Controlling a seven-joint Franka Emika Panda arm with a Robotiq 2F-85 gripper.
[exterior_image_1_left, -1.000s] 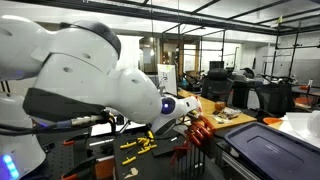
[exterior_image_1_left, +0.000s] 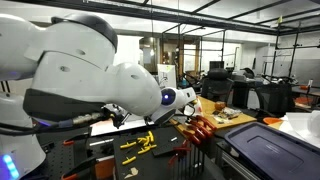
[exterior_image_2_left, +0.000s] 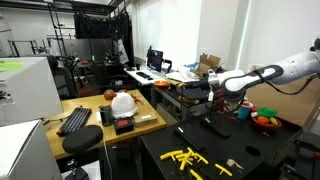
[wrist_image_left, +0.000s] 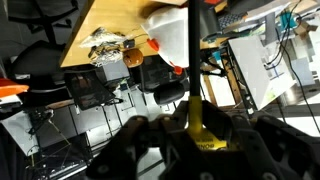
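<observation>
In the wrist view, a slim dark rod with a yellow end (wrist_image_left: 205, 125) runs down from the top edge to my gripper. The gripper is shut on this yellow-ended tool; its dark fingers blend into the background. In exterior view 1, the gripper (exterior_image_1_left: 190, 103) is above the dark table, close to some orange-red objects (exterior_image_1_left: 203, 126). Exterior view 2 has the gripper (exterior_image_2_left: 212, 88) above the far part of the table; it is too small there to make out the tool.
Several yellow pieces (exterior_image_1_left: 128, 159) lie scattered over the dark table. A large dark tray (exterior_image_1_left: 265, 150) takes up the right side in exterior view 1. A bin of colourful items (exterior_image_2_left: 265, 122) stands beside the arm. On the wooden desk is a white hard hat (exterior_image_2_left: 123, 104).
The arm's large white links have shifted in exterior view 1 and stand differently now. The gripper end has moved only slightly. Objects on the table look unchanged.
</observation>
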